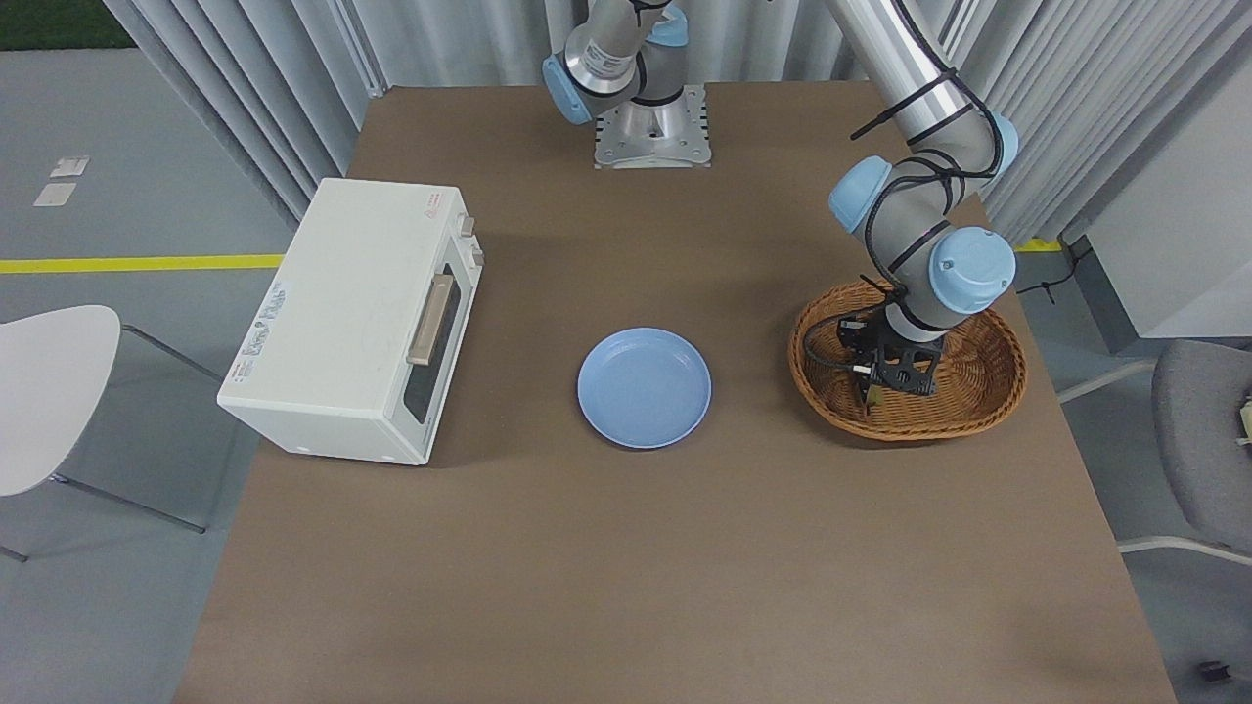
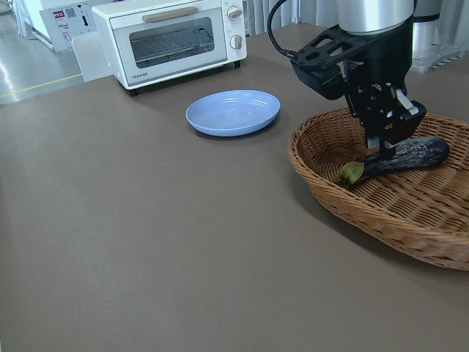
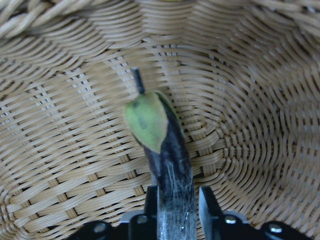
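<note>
An eggplant with a green stem end lies in the round wicker basket at the right of the table. My black gripper is down inside the basket over the eggplant, its two fingers on either side of the dark body in the wrist view; whether they press on it I cannot tell. In the front view the arm hides most of the eggplant.
A blue plate lies left of the basket. A white toaster oven with its door shut stands at the left. My own arm has its base at the back. The table's front half is clear.
</note>
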